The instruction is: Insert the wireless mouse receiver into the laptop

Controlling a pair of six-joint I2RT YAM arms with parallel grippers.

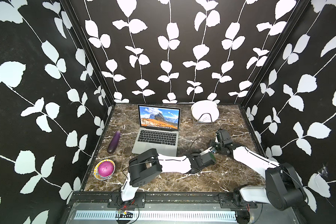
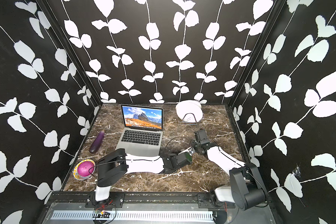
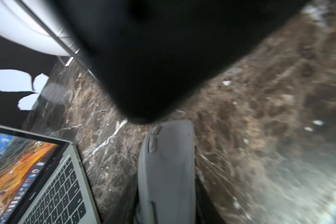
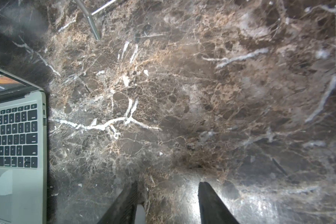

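The open silver laptop (image 1: 155, 147) stands at the back left of centre, its right-side ports showing in the right wrist view (image 4: 44, 112). Both grippers meet low over the table right of it. My left gripper (image 1: 209, 151) has a grey mouse (image 3: 166, 168) at its fingers in the left wrist view; whether it grips it is unclear. My right gripper points down beside it, fingers apart, a small grey edge showing behind one finger. The mouse's receiver cannot be made out.
A wire rack with white plates (image 2: 188, 110) stands at the back right. An eggplant (image 2: 97, 141) and a bowl (image 2: 76, 169) with a pink object lie at the left. The table right of the laptop is mostly bare.
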